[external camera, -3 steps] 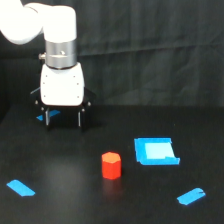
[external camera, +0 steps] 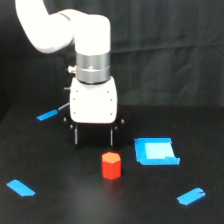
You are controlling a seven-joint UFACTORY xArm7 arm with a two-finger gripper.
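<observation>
A small red block (external camera: 111,167) with a flat, many-sided top stands upright on the dark table, a little below the middle of the camera view. My gripper (external camera: 94,146) hangs behind it and slightly to its left in the picture. Its dark fingers are spread apart, faint against the black backdrop, and nothing shows between them. How high the fingertips are above the table is hard to judge. Right of the block lies a white square (external camera: 158,151) bordered by blue tape (external camera: 143,160); nothing rests on it.
Blue tape strips lie at the front left (external camera: 20,188), the front right (external camera: 190,197) and the back left (external camera: 48,115). A dark curtain (external camera: 170,60) closes off the back. Bare table surrounds the block and the square.
The arm has moved right and lower in the picture, bringing the gripper closer to the red block. Block, square and tape strips have stayed put.
</observation>
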